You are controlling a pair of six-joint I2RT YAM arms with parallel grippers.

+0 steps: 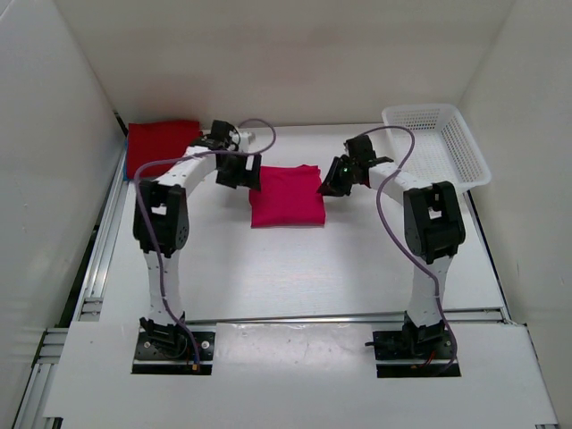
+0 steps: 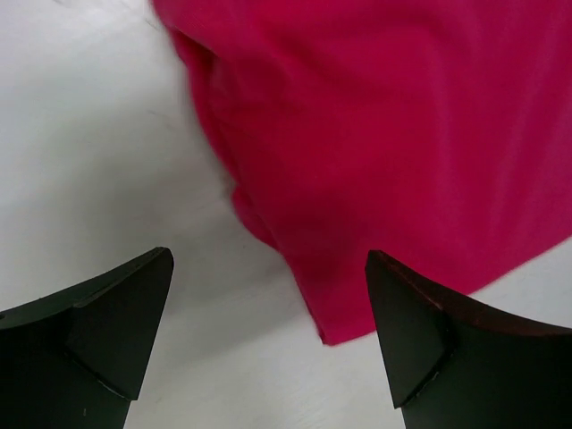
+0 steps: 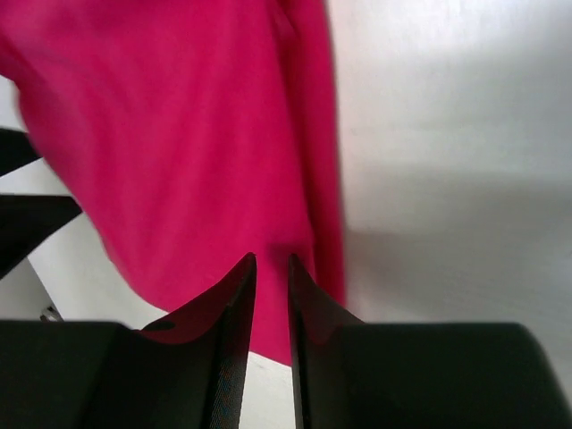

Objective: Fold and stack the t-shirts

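A crimson t-shirt (image 1: pixel 288 198) lies folded into a small rectangle at the middle of the table, its far edge uneven. Over its left edge my left gripper (image 1: pixel 255 173) stands open. In the left wrist view a corner of the shirt (image 2: pixel 340 313) shows beyond and between the spread fingers, with no grip on it. At the right edge is my right gripper (image 1: pixel 323 189), its fingertips a small gap apart. Cloth shows behind that gap in the right wrist view (image 3: pixel 273 313); whether any lies between the tips is hard to tell.
A folded red cloth (image 1: pixel 161 147) rests at the far left, partly behind the left arm. An empty white basket (image 1: pixel 478 161) stands at the far right. The table's front half (image 1: pixel 286 277) is clear.
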